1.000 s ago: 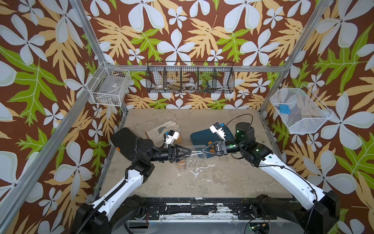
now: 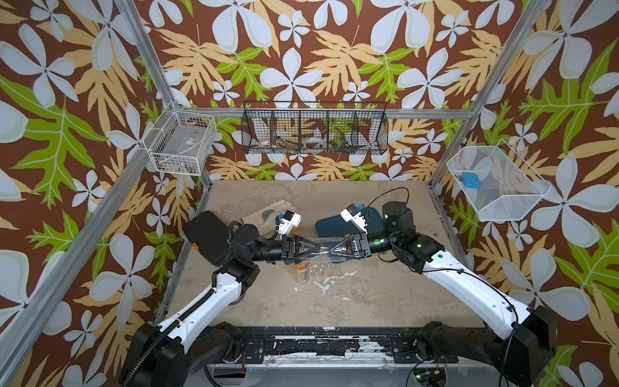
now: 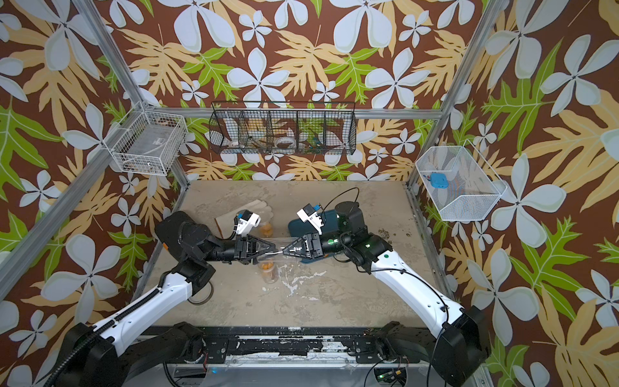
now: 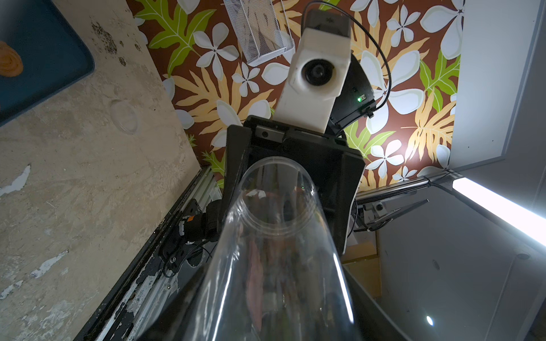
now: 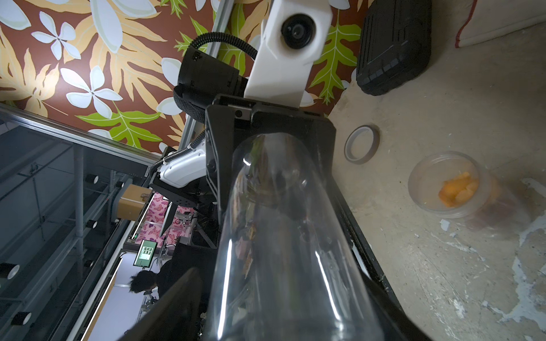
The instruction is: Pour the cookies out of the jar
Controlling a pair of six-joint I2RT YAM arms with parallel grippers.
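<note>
A long clear jar (image 2: 327,243) lies nearly level above the table, between the two grippers. My left gripper (image 2: 316,248) is shut on it from the left. From the opposite side, the fingers of my right gripper (image 2: 336,247) straddle the jar's other end, and whether they press on it I cannot tell. Both wrist views look along the jar's clear wall (image 4: 278,250). No cookies can be made out clearly inside it. On the dark blue tray (image 4: 51,62) sits an orange-brown cookie (image 4: 9,60), partly cut off by the left wrist view's edge.
Below the grippers stands a clear tub (image 5: 423,187) with orange pieces inside. A tape roll (image 5: 361,143) and a black case (image 5: 395,45) rest to the left on the table. Light-coloured gloves (image 2: 261,216) lie behind the left arm. The table's front right is bare.
Both grippers have drawn slightly closer together, the left shifting right and the right shifting left along the jar. Less of the jar shows between them.
</note>
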